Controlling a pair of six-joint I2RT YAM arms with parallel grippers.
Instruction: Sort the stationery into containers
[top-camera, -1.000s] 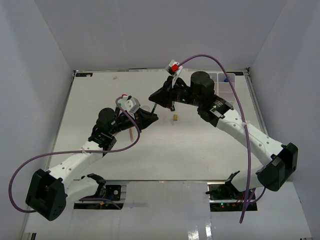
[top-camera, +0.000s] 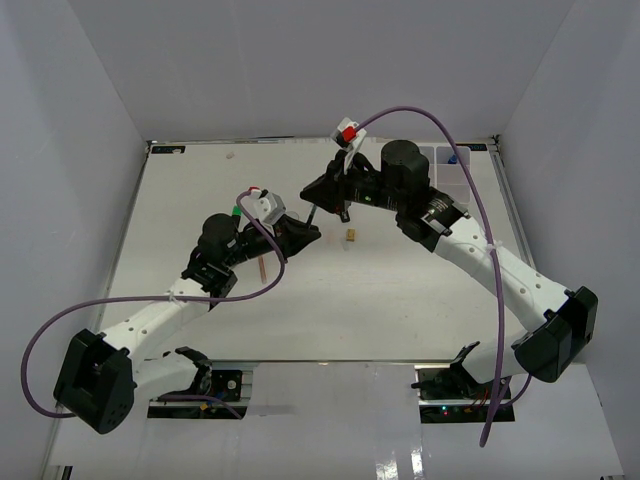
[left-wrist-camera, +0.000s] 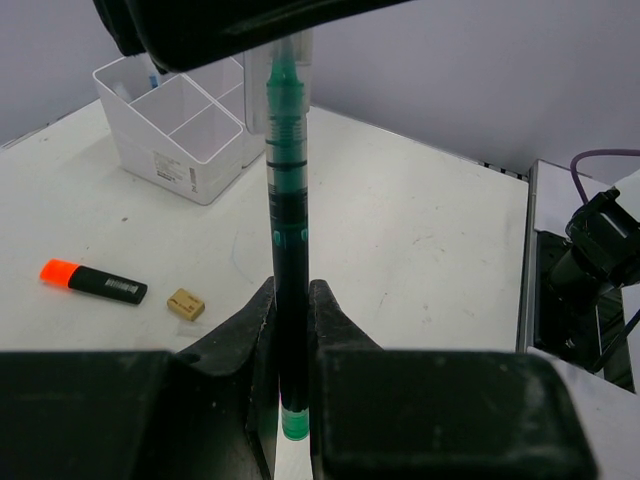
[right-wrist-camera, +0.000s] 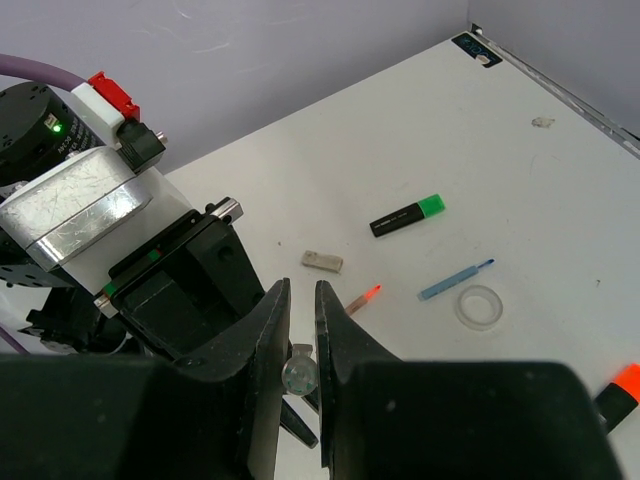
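Observation:
A dark pen with teal ends (left-wrist-camera: 288, 220) stands upright between both arms. My left gripper (top-camera: 308, 234) is shut on its lower part; my right gripper (top-camera: 312, 195) is shut on its upper end, just above the left one. On the table lie an orange-capped highlighter (left-wrist-camera: 92, 282), a green-capped highlighter (right-wrist-camera: 405, 215), a light blue pen (right-wrist-camera: 450, 282), a tape roll (right-wrist-camera: 480, 308), a yellow eraser (left-wrist-camera: 186, 302) and a grey eraser (right-wrist-camera: 322, 261). A white divided container (top-camera: 450, 175) (left-wrist-camera: 170, 150) stands at the back right.
An orange-tipped pen (right-wrist-camera: 363, 298) lies near the left arm. The table's front middle (top-camera: 330, 310) is clear. Both arms take up the middle, one above the other.
My left gripper has moved slightly to the right with the pen in it. The right arm has barely moved.

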